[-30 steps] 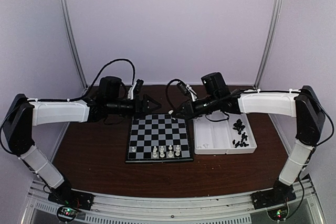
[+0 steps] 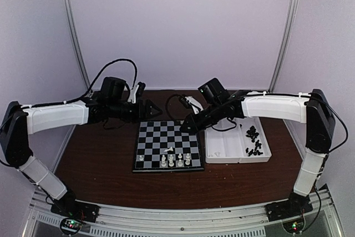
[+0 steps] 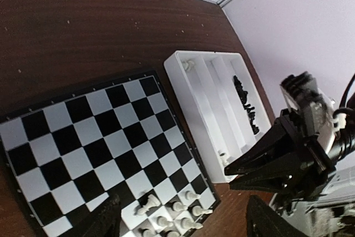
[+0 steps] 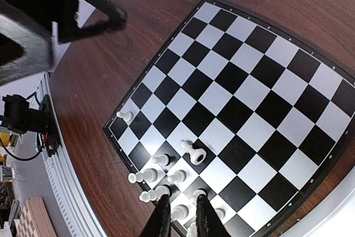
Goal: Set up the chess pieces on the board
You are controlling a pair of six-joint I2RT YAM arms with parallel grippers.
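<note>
The chessboard (image 2: 158,131) holds several white pieces at its near side; one white piece (image 4: 194,154) lies on its side among the standing ones, and a lone white pawn (image 4: 124,115) stands near a corner. My left gripper (image 2: 150,109) hangs above the board's back left with its fingers apart, nothing seen between them. My right gripper (image 2: 186,123) is above the board's back right, its fingers apart and empty in the left wrist view.
The white tray (image 2: 237,156) right of the board holds black pieces (image 2: 252,134) and a few white ones in separate compartments. The brown table is clear left of the board and in front.
The arms have drawn apart since about a second ago, the left now further left. A white piece seen at my right gripper 0.9 s ago is gone from it; one now lies on the board.
</note>
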